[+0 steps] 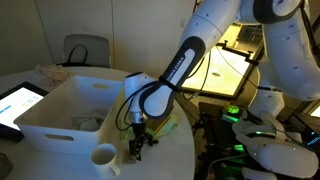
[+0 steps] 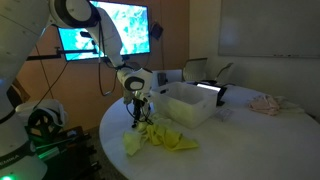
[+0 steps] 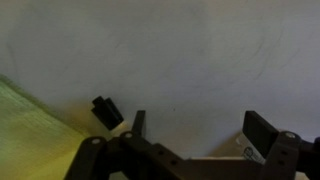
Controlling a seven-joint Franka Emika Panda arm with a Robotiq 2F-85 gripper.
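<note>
My gripper is open, low over the white table beside a white mug. In the wrist view the gripper has a wide gap, with bare table showing between its fingers. A small black-ended object, perhaps a marker, lies just outside the left finger. Near the right finger is the edge of a pale brownish object, mostly hidden. A yellow cloth fills the lower left of the wrist view; in exterior view 2 the crumpled cloth lies in front of the gripper.
A large white open box stands close behind the mug. A lit screen is at the far left, and a pinkish cloth lies far back on the table. The table's front right side in exterior view 2 is clear.
</note>
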